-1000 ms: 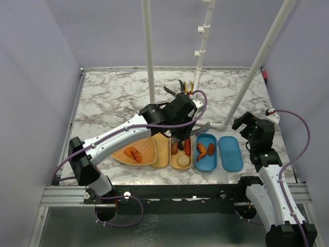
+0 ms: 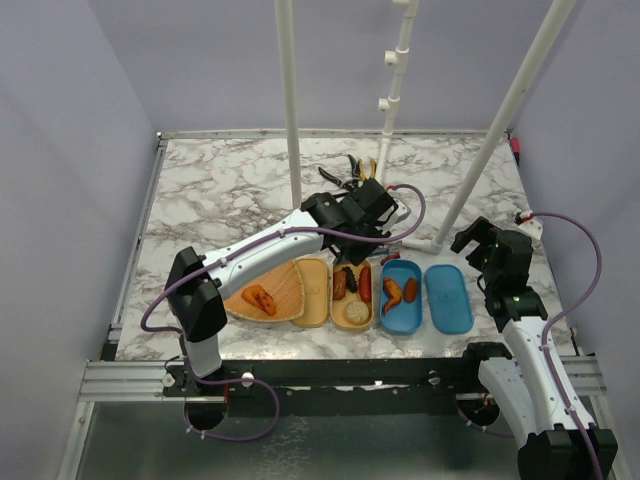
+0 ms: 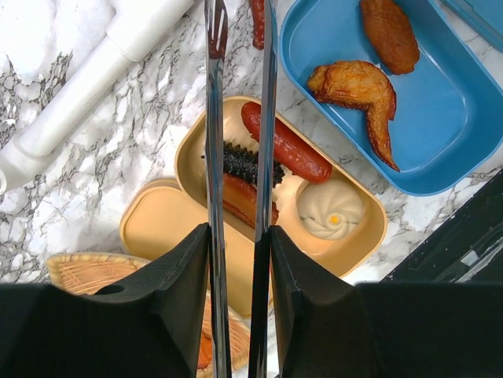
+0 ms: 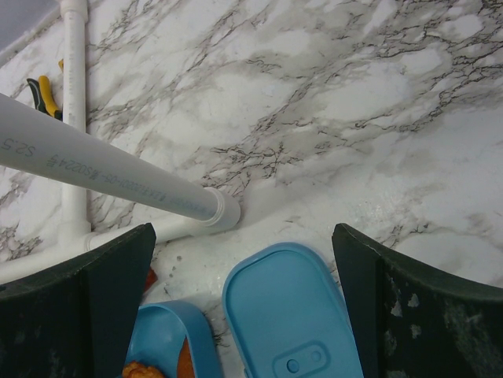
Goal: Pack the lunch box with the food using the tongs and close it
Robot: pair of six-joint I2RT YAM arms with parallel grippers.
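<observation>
My left gripper holds long steel tong blades part open over the yellow lunch box [image 2: 350, 312], which contains a sausage [image 3: 302, 157], sea cucumber, browned piece and bun [image 3: 330, 209]; nothing clearly sits between the blades. The blue box [image 2: 402, 320] holds a wing [image 3: 354, 90] and a brown piece [image 3: 389, 31]. A red piece [image 3: 258, 20] lies behind the boxes. A basket [image 2: 280, 300] at left holds orange food. My right gripper [image 2: 475, 245] stands open, empty, above the right side.
A yellow lid [image 2: 313, 305] and blue lid [image 2: 450, 300] flank the boxes. White pipes [image 2: 480, 170] rise behind; pliers lie at the back. The left rear table is clear.
The left arm has shifted, its tool end moving back from over the yellow box, exposing more of the food. The right arm stays put.
</observation>
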